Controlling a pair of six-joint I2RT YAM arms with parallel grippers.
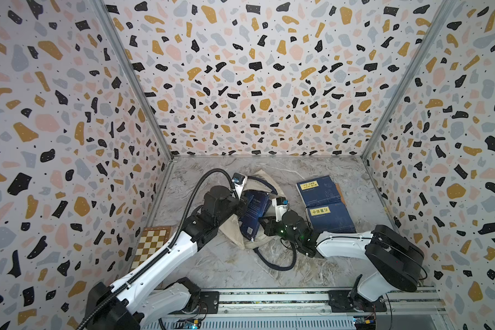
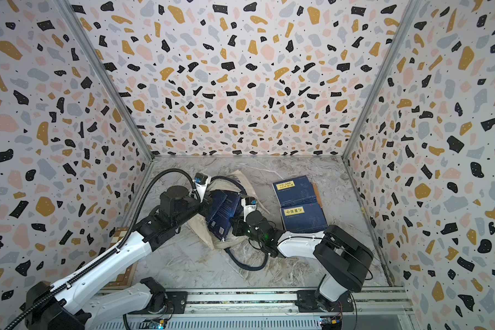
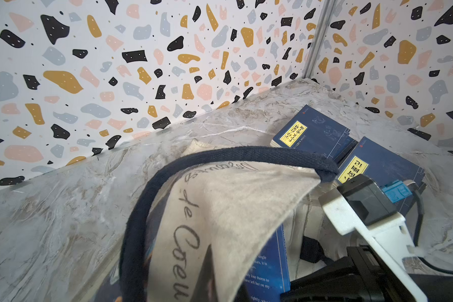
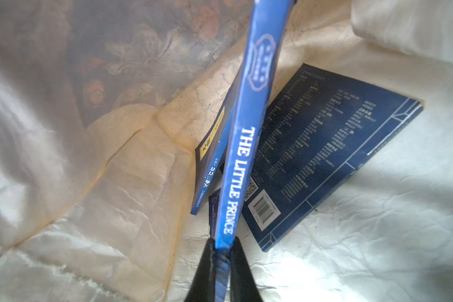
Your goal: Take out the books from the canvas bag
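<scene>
The canvas bag (image 3: 236,211) lies open mid-table, blue books inside. My left gripper (image 1: 239,208) is at the bag's upper left edge, its fingertips hidden behind cloth in the left wrist view. My right gripper is shut on the spine of a blue THE LITTLE PRINCE book (image 4: 244,166), held upright over the others. A dark blue book (image 4: 317,146) lies back cover up in the bag, beside another leaning book (image 4: 209,166).
Two piles of blue books (image 1: 319,191) lie right of the bag. A checkered board (image 1: 148,247) is at the left edge. The back of the table is clear.
</scene>
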